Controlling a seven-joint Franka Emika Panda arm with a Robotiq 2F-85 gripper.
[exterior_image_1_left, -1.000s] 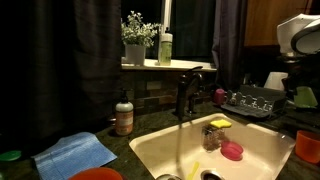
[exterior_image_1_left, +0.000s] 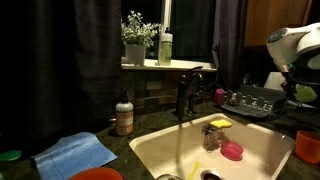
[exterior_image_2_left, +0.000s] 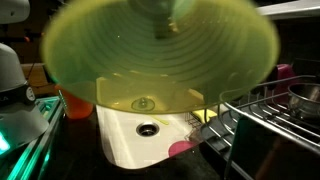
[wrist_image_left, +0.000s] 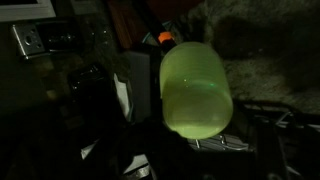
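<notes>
A translucent green cup (exterior_image_1_left: 305, 93) hangs at the right edge of the first exterior view, in front of the dish rack, with my gripper (exterior_image_1_left: 291, 87) shut on it. Close to the second exterior camera, the cup (exterior_image_2_left: 165, 60) fills the upper part of the picture, tilted and blurred. The wrist view is dark, but the pale green cup (wrist_image_left: 195, 95) shows near its middle. The fingers are hard to make out there.
A black dish rack (exterior_image_1_left: 253, 101) stands behind the white sink (exterior_image_1_left: 165, 150). In the sink lie a pink bowl (exterior_image_1_left: 232, 151) and a yellow sponge (exterior_image_1_left: 220, 124). An orange container (exterior_image_1_left: 308, 147) is at the right, a soap bottle (exterior_image_1_left: 124, 115) and blue cloth (exterior_image_1_left: 73, 154) at the left.
The arm's upper part has shifted slightly left and down in the first exterior view. The green cup has turned a little and stays in the gripper. The sink items have not moved.
</notes>
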